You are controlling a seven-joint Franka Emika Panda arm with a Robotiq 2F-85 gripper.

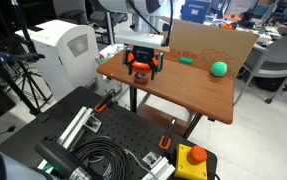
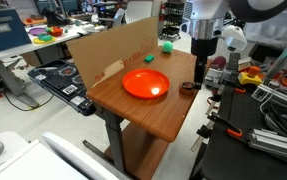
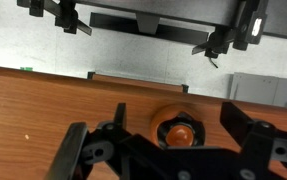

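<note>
A small round brown object (image 1: 141, 77) with an orange-red centre lies near the table's front edge. In the wrist view the same round object (image 3: 172, 132) shows between the spread fingers, at the table edge. My gripper (image 1: 143, 69) hangs just above it, open, with a wide gap between its fingertips; no contact is visible. Behind the gripper a red plate (image 2: 146, 83) rests flat on the table. A green ball (image 1: 218, 69) and a small green block (image 1: 186, 60) lie farther back.
An upright brown panel (image 1: 208, 44) closes off the table's back. The wooden tabletop (image 1: 188, 88) is clear on the right. In front, a black surface holds coiled cables (image 1: 101, 158) and a red button on a yellow box (image 1: 191, 163).
</note>
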